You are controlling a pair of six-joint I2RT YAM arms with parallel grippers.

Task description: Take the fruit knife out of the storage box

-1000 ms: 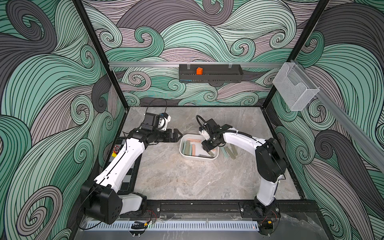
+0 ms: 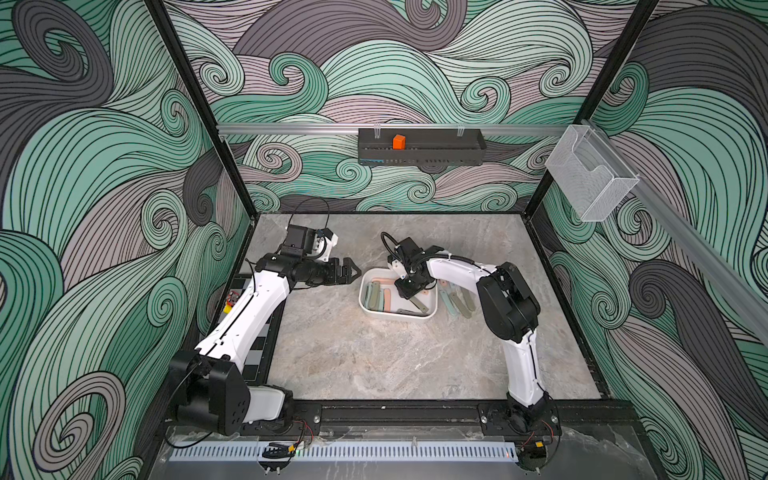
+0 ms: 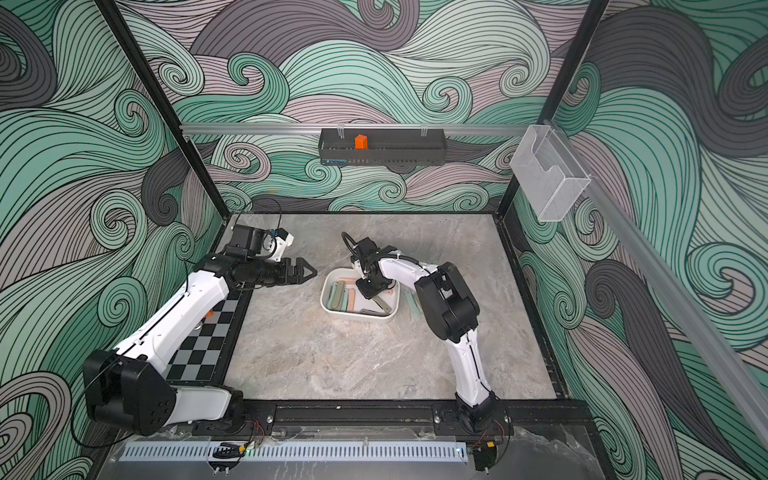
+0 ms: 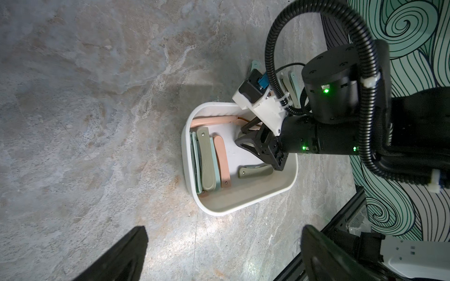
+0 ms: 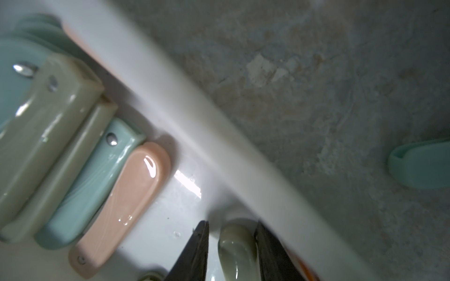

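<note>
A white storage box (image 4: 243, 200) stands in the middle of the table with several folding fruit knives in it. Grey-green, blue-green and a pink knife (image 4: 221, 161) lie side by side at its left. Another pink knife (image 4: 213, 121) lies along the back wall, and a grey-green knife (image 4: 255, 171) at the front right. My right gripper is down inside the box, its fingers on either side of the rounded end of a grey-green handle (image 5: 236, 250). A gap shows between the left finger and that handle. Left of the box, my left gripper stands open and empty.
Right of the box, several knives (image 2: 458, 301) lie on the table, partly under the right arm. The box's back wall (image 5: 225, 154) runs close beside my right gripper. The front of the table (image 2: 416, 360) is clear.
My right gripper has moved leftward and deeper into the box, and its arm has swung left with it. The left gripper has barely shifted.
</note>
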